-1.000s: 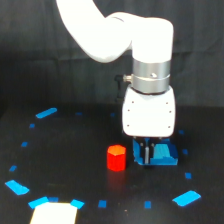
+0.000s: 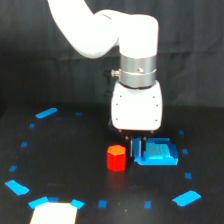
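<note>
A red six-sided block stands upright on the dark table. Close to its right lies a blue tray-like object, its left part covered by the dark fingers. The white arm reaches down from the top, and its gripper hangs at the tray's left side, just right of the red block. The fingers are small and dark against the table. Whether they stand apart, or touch the tray or the block, cannot be made out.
Blue tape strips and small squares mark the black table. A pale, square-topped object is at the bottom left edge. Left of the red block, the table is mostly clear.
My gripper has moved left and slightly up in the picture, from over the blue tray toward the red block. The block and tray look unmoved.
</note>
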